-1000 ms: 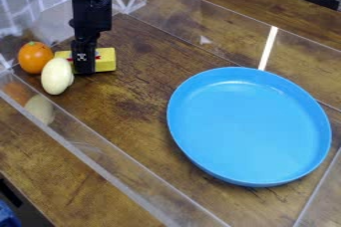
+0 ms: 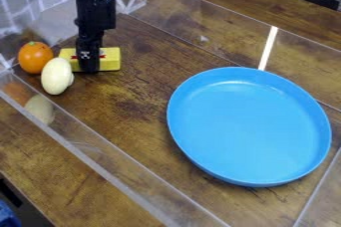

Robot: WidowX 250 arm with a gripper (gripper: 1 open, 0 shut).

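Observation:
My black gripper reaches down at the upper left, its fingers shut on a yellow block that rests on or just over the wooden floor. An orange lies left of the block, and a white egg-shaped object sits just below it, close to the gripper.
A large blue plate fills the right side. The wooden surface between gripper and plate is clear. Transparent walls run along the left and lower-left, with another at the right.
My gripper and the yellow block have shifted slightly to the right. The other objects look unmoved.

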